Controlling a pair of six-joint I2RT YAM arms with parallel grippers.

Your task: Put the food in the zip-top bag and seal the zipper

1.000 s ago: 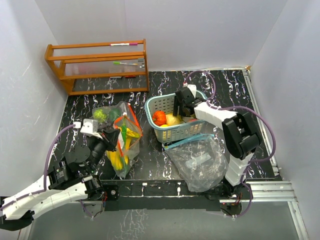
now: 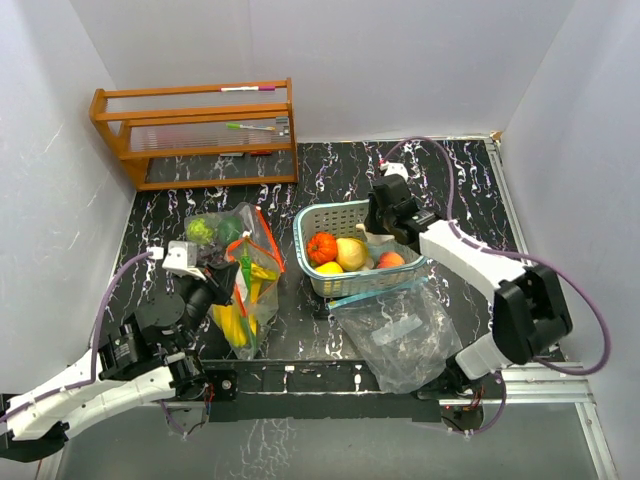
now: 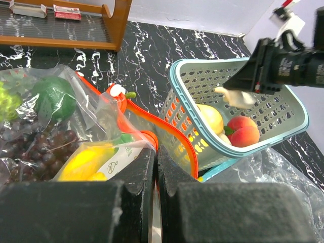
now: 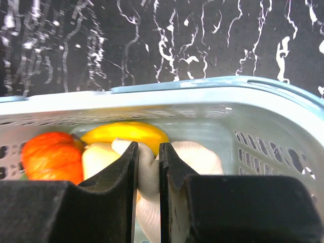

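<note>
One zip top bag with an orange zipper (image 2: 230, 300) holds grapes and a green item, and another holds yellow pieces. My left gripper is shut at its zipper edge; whether film is between the fingers is unclear. The perforated basket (image 2: 330, 282) holds a red tomato-like item (image 2: 322, 246), yellow pieces and peach (image 3: 245, 136). Over it my right gripper grips a pale, elongated food piece, lifted inside the basket as the left wrist view shows.
A wooden rack (image 2: 195, 107) stands at the back left. An empty clear bag (image 2: 395, 345) with blue zipper lies flat below the basket. Walls enclose both sides.
My right arm has moved right and its gripper has risen with the pale piece. The basket has shifted slightly right and down in the top view. The left arm stays still.
</note>
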